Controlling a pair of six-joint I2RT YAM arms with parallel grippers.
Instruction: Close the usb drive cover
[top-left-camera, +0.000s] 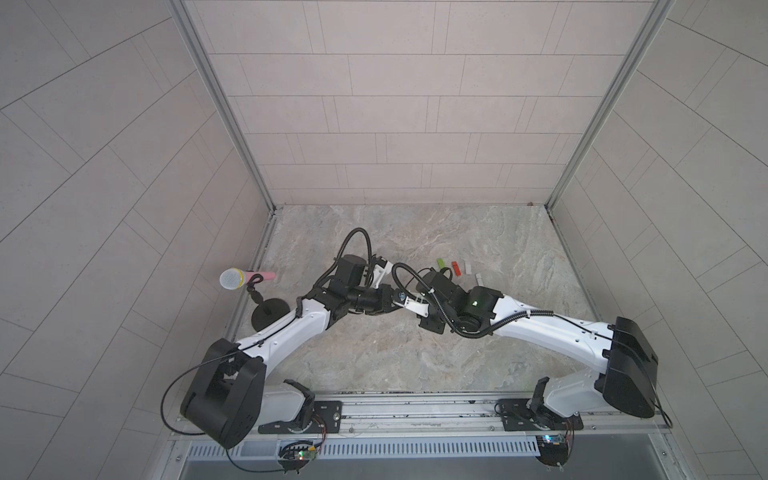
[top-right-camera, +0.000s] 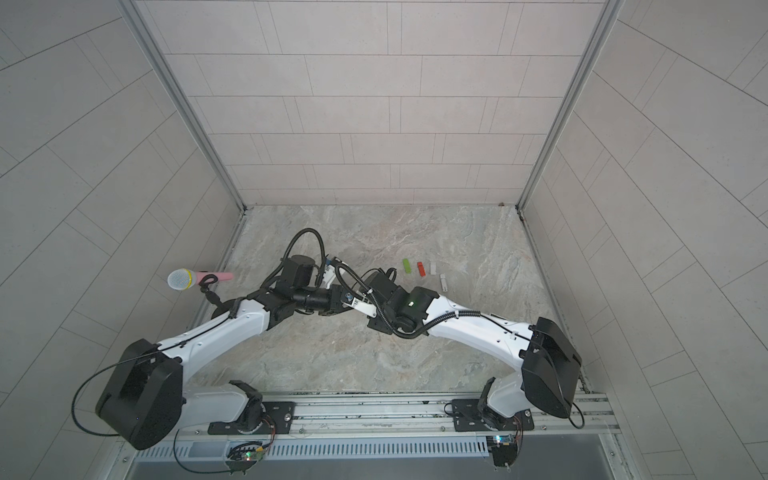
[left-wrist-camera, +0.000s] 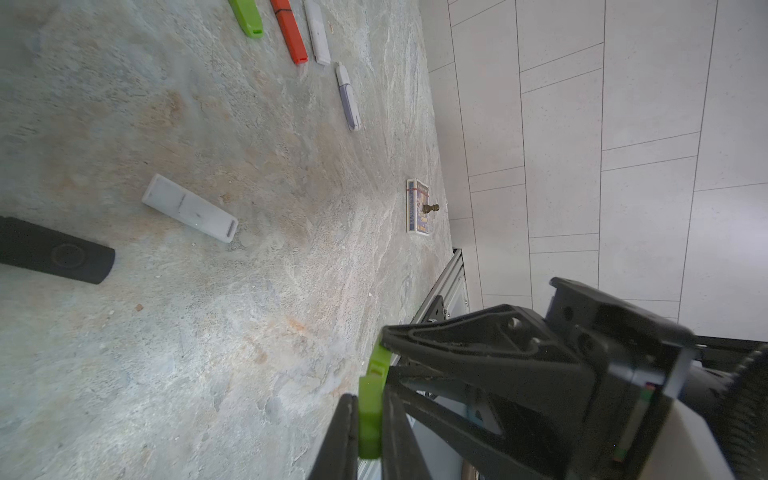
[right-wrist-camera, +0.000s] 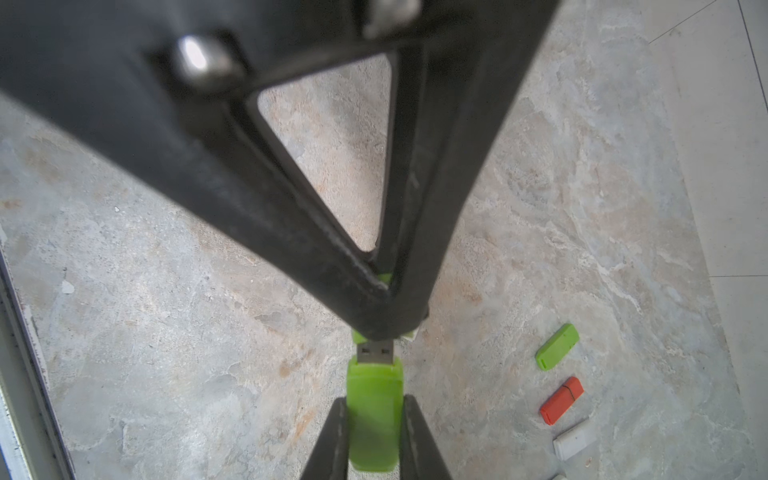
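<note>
In the left wrist view, my left gripper is shut on a small green cover (left-wrist-camera: 369, 412). My right gripper, in its own wrist view, is shut on the green USB drive body (right-wrist-camera: 374, 400). A silver plug (right-wrist-camera: 376, 351) protrudes from that body toward the cover, and part of its metal still shows between the two green pieces. The left fingers (right-wrist-camera: 384, 316) hide most of the cover there, so I cannot tell whether the plug's tip is inside it. Both pieces are held in the air above the table, roughly in line.
Loose on the table lie a black drive (left-wrist-camera: 56, 249), a white drive (left-wrist-camera: 190, 208), a green drive (right-wrist-camera: 557, 346) and a red drive (right-wrist-camera: 561, 400). A pink item with a pale round top (top-left-camera: 233, 278) stands at the left edge. The front of the table is clear except for a small box near the right corner.
</note>
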